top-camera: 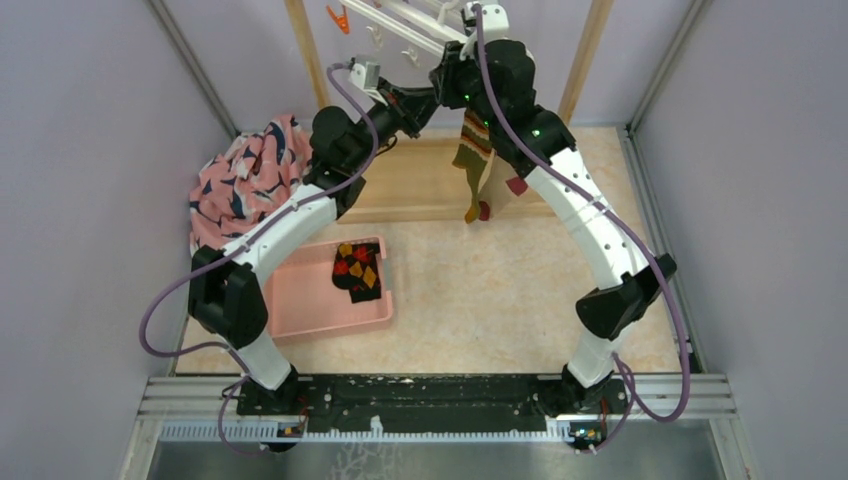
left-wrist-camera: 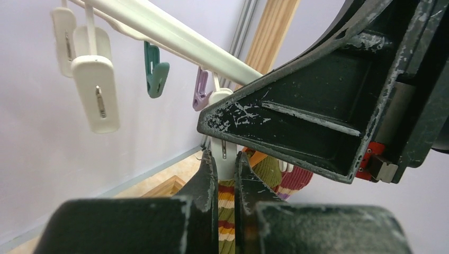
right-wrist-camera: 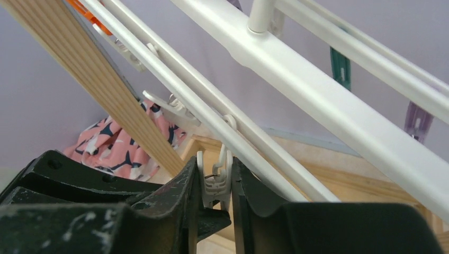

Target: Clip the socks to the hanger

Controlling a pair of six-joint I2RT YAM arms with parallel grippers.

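Under the white hanger (left-wrist-camera: 174, 37), both grippers meet at a white clip (left-wrist-camera: 224, 159). My left gripper is shut on its lower part, with striped socks (left-wrist-camera: 226, 211) hanging below, partly hidden. My right gripper is at the same clip's top, seen between its fingers; whether it grips is unclear. In the top view the striped socks (top-camera: 472, 165) hang beside the arms. A dark argyle sock (top-camera: 355, 270) lies in the pink tray (top-camera: 300, 310).
Other clips, such as a teal one (left-wrist-camera: 156, 74) and an orange one (top-camera: 338, 20), hang along the rails. Wooden posts (top-camera: 585, 60) flank the hanger. A pink patterned cloth (top-camera: 240, 190) lies at left. The front centre floor is clear.
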